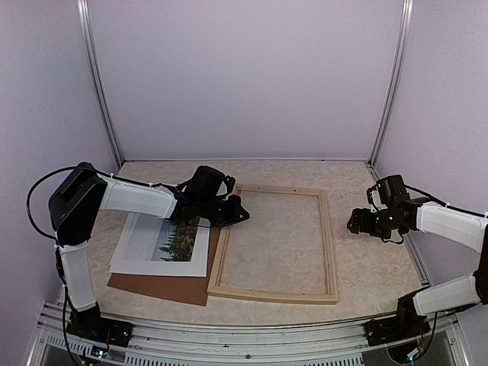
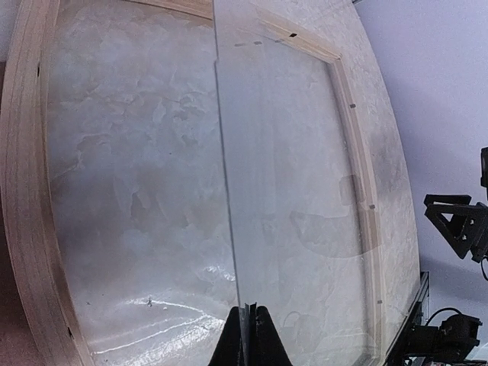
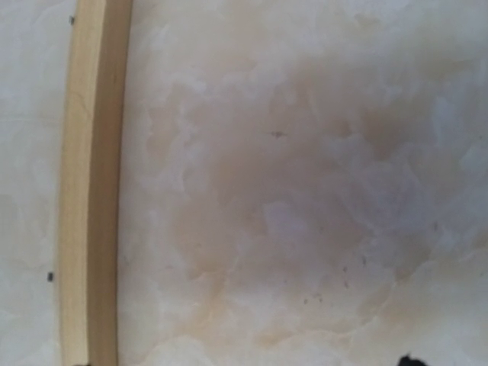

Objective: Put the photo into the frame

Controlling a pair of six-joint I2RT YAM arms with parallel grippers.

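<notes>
The wooden frame (image 1: 332,252) lies flat on the table, with bare tabletop showing inside it. In the left wrist view my left gripper is shut on the edge of a clear sheet (image 2: 282,175), which extends over the right part of the frame (image 2: 27,191). The top view barely shows this sheet. Left of the frame lies the photo (image 1: 180,242) of trees, in a white mat (image 1: 145,267). My right gripper (image 1: 353,221) hangs right of the frame, its fingers wide and empty; only its fingertips (image 3: 412,361) enter the right wrist view.
Under the mat a brown board (image 1: 164,290) sticks out, reaching the frame's left side. Tabletop (image 1: 366,271) is free to the right of the frame. Walls close off the back and both sides, and a metal rail (image 1: 252,326) runs along the front.
</notes>
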